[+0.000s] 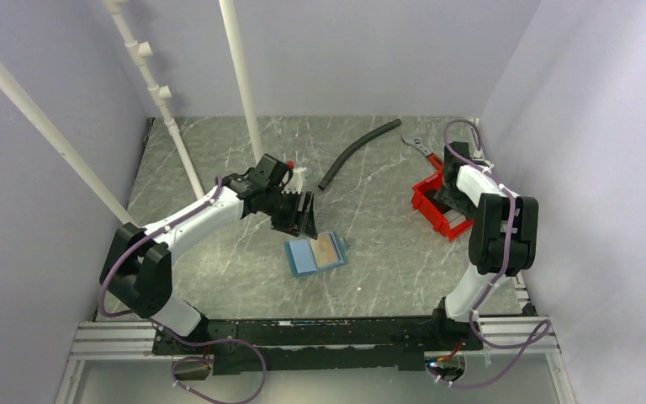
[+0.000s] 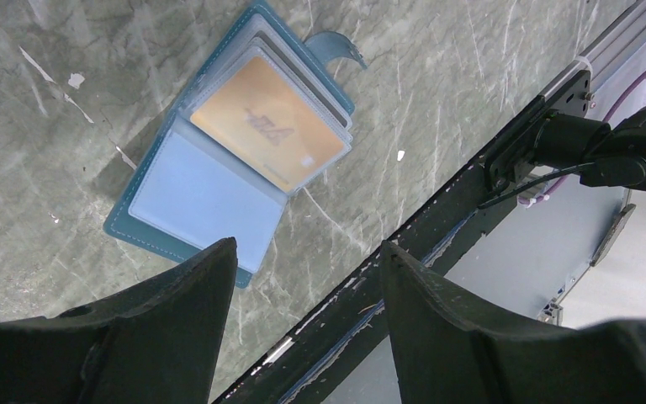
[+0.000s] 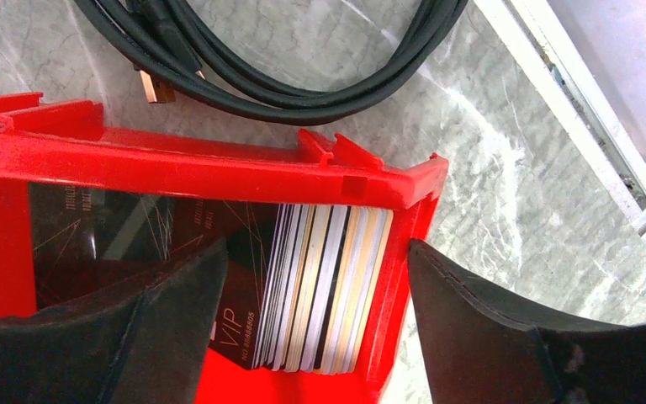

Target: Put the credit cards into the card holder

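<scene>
A blue card holder lies opened out on the table, a tan card showing behind its clear sleeve. My left gripper stands open above and beside it, nothing between its fingers. On the right, a red box holds a row of cards standing on edge, with dark cards marked VIP lying flat to their left. Over this box is my right gripper, part open; its fingers straddle the row in the right wrist view. Whether either finger touches the cards I cannot tell.
A coiled black cable lies just behind the box. An adjustable wrench and a dark curved tube rest farther back. Bare tabletop separates holder and box.
</scene>
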